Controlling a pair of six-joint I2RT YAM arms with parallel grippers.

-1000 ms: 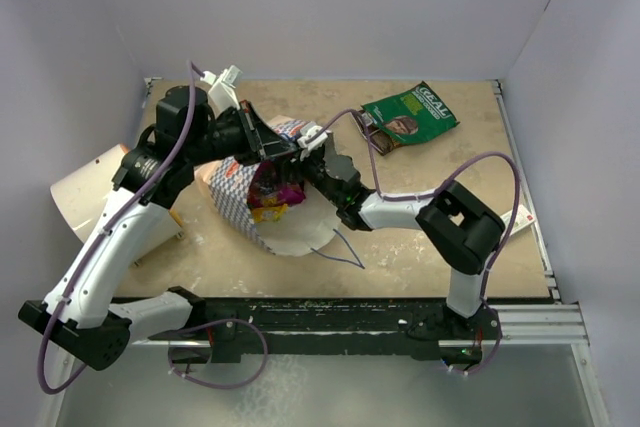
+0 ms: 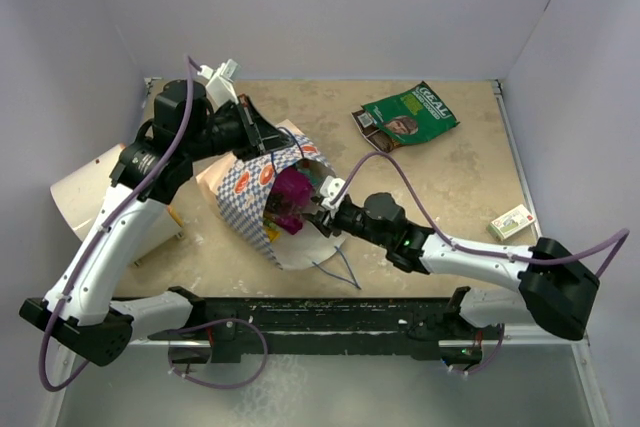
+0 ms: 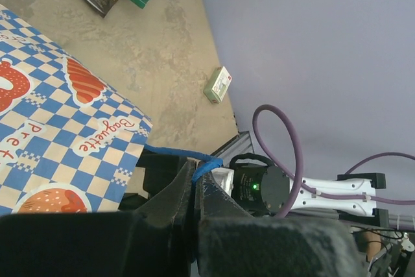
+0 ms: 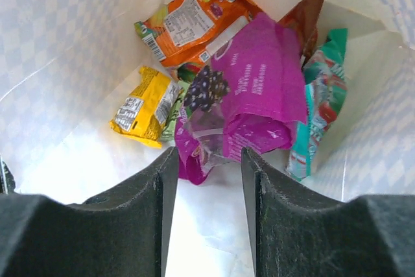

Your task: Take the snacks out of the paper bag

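The checked paper bag (image 2: 245, 209) lies open toward the right. Inside, the right wrist view shows a purple packet (image 4: 259, 69), an orange packet (image 4: 188, 21), a yellow packet (image 4: 139, 111) and a teal packet (image 4: 324, 95). My left gripper is shut above the bag, a blue cord at its tip. My right gripper is part open at the bag's mouth, facing the purple packet, with nothing visible between its fingers.
A green package (image 2: 415, 117) lies at the back right, a small box (image 2: 510, 222) at the right edge. A white cylinder (image 2: 80, 197) stands at the left. The floor right of the bag is mostly clear.
My right arm has moved down toward the front right, its gripper backing toward the bag's mouth. My left arm is about where it was.
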